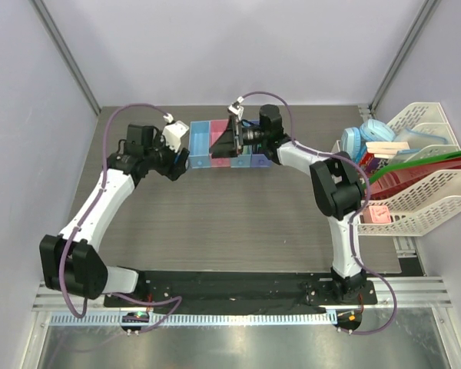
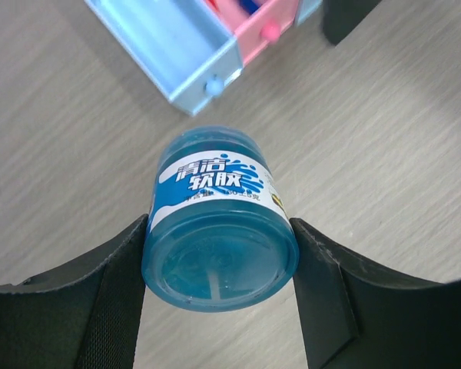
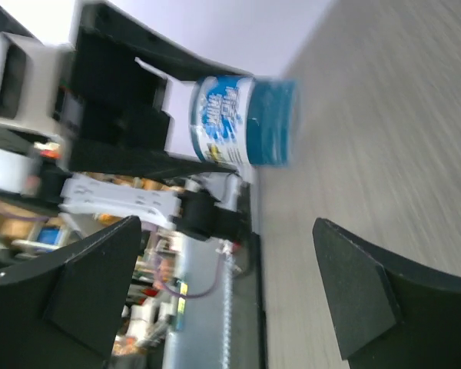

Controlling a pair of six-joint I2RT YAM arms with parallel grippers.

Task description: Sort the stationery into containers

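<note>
In the left wrist view a teal jar (image 2: 215, 184) with a white and blue label fills the fingers of my left gripper, which is shut on it. The jar (image 3: 250, 119) also shows held clear of the table in the right wrist view. The open-topped organizer (image 1: 200, 162) has blue, pink and purple compartments side by side; its left blue compartment (image 2: 169, 46) looks empty. From above, my left gripper (image 1: 177, 167) is just left of that compartment. Over the organizer's pink part, my right gripper (image 1: 226, 146) stands open and empty, hiding some contents.
White baskets (image 1: 438, 200) at the right hold books, folders, a blue headset (image 1: 352, 143) and a pink box (image 1: 378, 214). Broad bare table (image 1: 215, 223) lies in front of the organizer. My two grippers are close together.
</note>
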